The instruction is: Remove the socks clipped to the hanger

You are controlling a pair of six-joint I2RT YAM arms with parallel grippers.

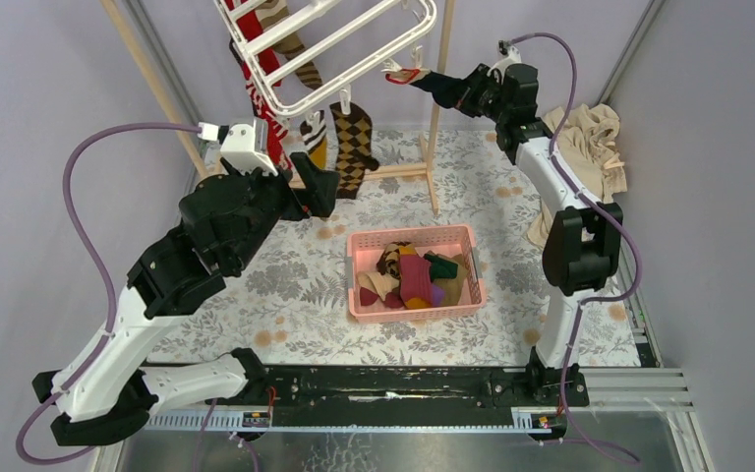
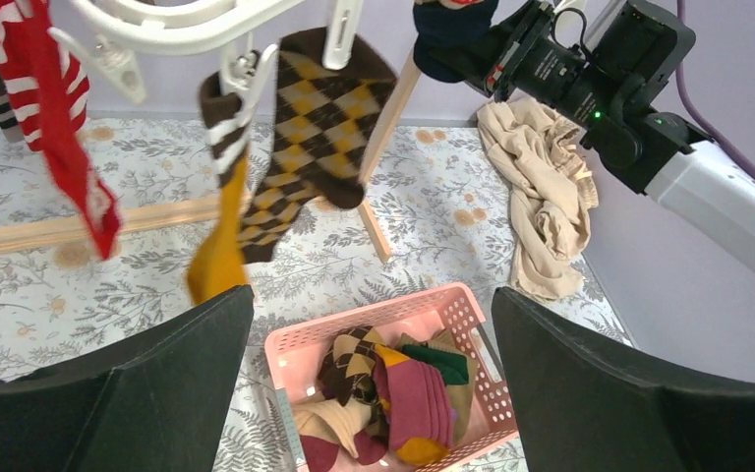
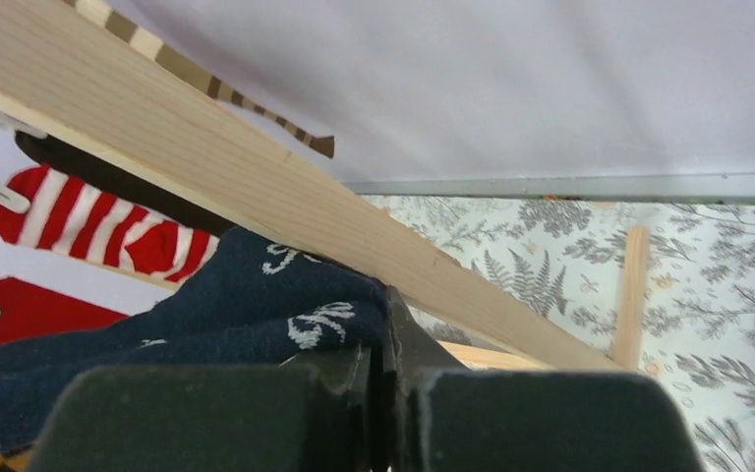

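My right gripper [image 1: 465,95] is shut on the end of a navy sock [image 1: 436,88], at the right of the white hanger [image 1: 354,54]. In the right wrist view, the sock's navy cloth [image 3: 256,305] runs left from the closed fingers. Its red-and-white other end reaches a clip at the hanger's right corner; whether that clip still grips it I cannot tell. Below the hanger's front edge, my left gripper [image 1: 322,187] is open and empty. Brown argyle [image 2: 329,118], yellow [image 2: 224,236] and red [image 2: 69,128] socks hang from clips in the left wrist view.
A pink basket [image 1: 354,236] with several socks in it stands mid-table. Wooden stand legs [image 1: 442,59] rise behind the hanger. A beige cloth [image 1: 585,147] lies at the back right. Floral table is bare around the basket.
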